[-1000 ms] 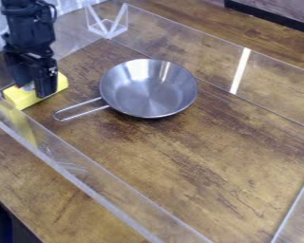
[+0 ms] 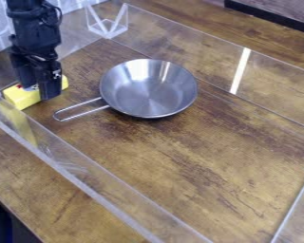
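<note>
My dark gripper (image 2: 38,80) is at the left, low over a yellow block-like object (image 2: 20,95) beside the clear wall, partly covering it. The detail of its fingers is hard to make out, but they appear apart around or just above the yellow object. A steel pan (image 2: 148,87) with a wire handle pointing to the lower left lies to the right of the gripper.
Clear plastic walls (image 2: 117,195) border the wooden work surface (image 2: 224,161) along the front left, back and right. A small white wire-like piece (image 2: 107,21) stands at the back. The front and right are clear.
My gripper has shifted slightly to the right and down over the yellow object since a second ago. The pan has not moved.
</note>
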